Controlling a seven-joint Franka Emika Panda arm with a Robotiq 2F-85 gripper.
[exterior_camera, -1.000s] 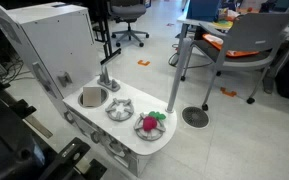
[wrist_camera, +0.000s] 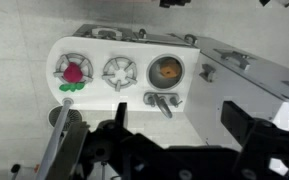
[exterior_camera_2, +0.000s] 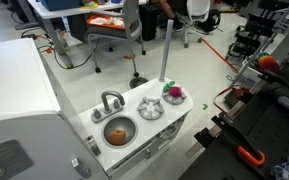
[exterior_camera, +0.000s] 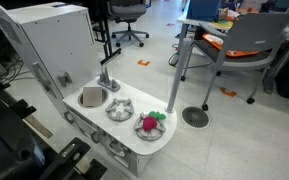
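In the wrist view my gripper stands open above the toy kitchen, its two black fingers wide apart with nothing between them. The white counter (wrist_camera: 96, 98) carries two grey burners. A red item (wrist_camera: 73, 73) with green leaf-like parts rests on the outer burner; the inner burner (wrist_camera: 119, 72) is bare. In the round sink (wrist_camera: 152, 81) lies a small orange-brown thing (wrist_camera: 168, 70), seen also in exterior view 2 as an orange-brown thing (exterior_camera_2: 118, 137). A pale tan square (exterior_camera: 91, 97) covers the sink in exterior view 1.
Beside the sink stands a grey faucet (exterior_camera_2: 109, 103). A tall white cabinet (exterior_camera: 64, 45) borders the counter's sink end. A grey post (exterior_camera: 178, 75) rises behind the burners, and a chair (exterior_camera: 246, 45) stands farther back. Open floor lies around the counter.
Nothing else visibly differs.
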